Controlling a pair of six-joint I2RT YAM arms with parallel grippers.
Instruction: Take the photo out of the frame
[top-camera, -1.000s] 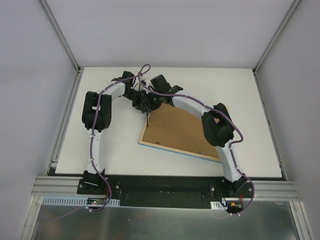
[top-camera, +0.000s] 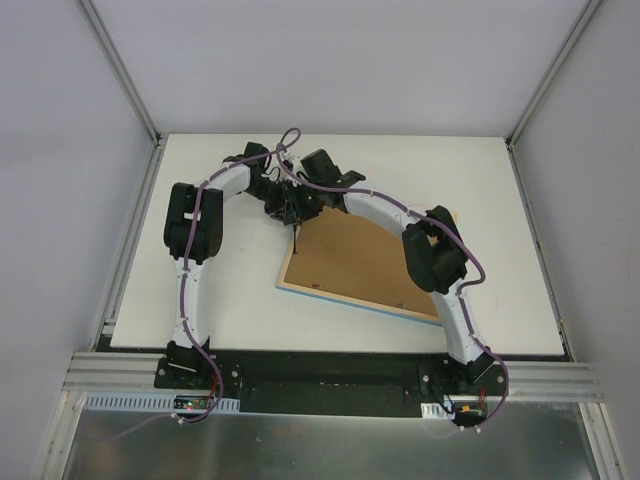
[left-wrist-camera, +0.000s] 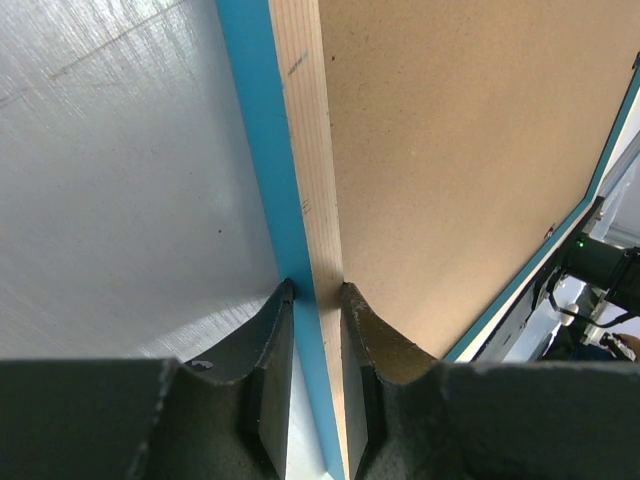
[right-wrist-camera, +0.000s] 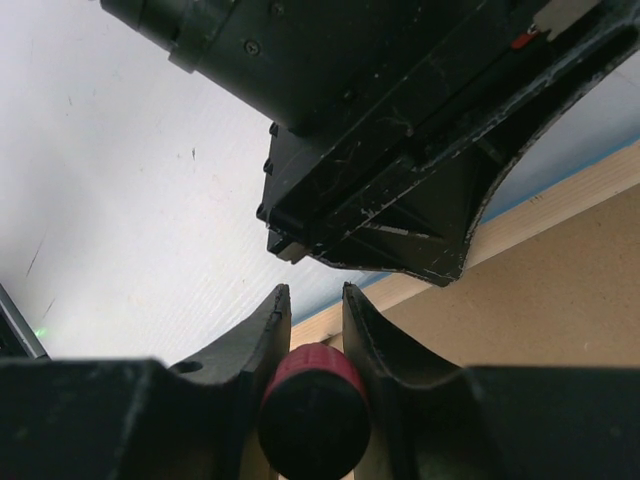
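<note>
The photo frame (top-camera: 360, 275) lies back side up, brown backing with a wood and blue border. My left gripper is at one edge, its fingertips against the blue and pale wood strip (left-wrist-camera: 305, 180); how far its fingers stand apart is hard to judge. My right gripper is shut on a red-and-black cylindrical tool handle (right-wrist-camera: 312, 410), held over the frame's border near the left arm. Small dark tabs sit on the backing (left-wrist-camera: 450, 150). In the top view both grippers crowd together at the frame's upper left corner, partly hidden by the arms.
The white table (top-camera: 160, 310) is clear around the frame, with free room at left and right. Walls and metal rails bound it. The left arm's housing fills the upper part of the right wrist view, close to my right gripper.
</note>
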